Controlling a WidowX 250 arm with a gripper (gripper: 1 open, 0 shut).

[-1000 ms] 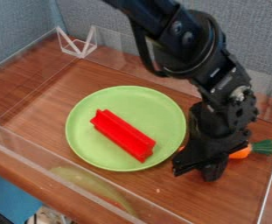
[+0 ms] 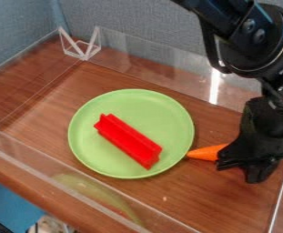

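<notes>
A red bar-shaped block (image 2: 127,138) lies diagonally on a green plate (image 2: 107,160) in the middle of the table. An orange carrot (image 2: 205,153) lies right of the plate, its thin end near the rim, the rest hidden behind my black gripper (image 2: 238,160). The gripper is low at the right side, over the carrot; whether its fingers are open or shut on it is unclear.
Clear plastic walls edge the wooden table (image 2: 35,91), with a white bracket (image 2: 80,47) at the back left corner. A pale yellowish shape (image 2: 97,196) shows at the front. The table's left part is clear.
The gripper has moved right, away from the plate's edge. The carrot's orange thin end now shows left of it, and its green top is now hidden.
</notes>
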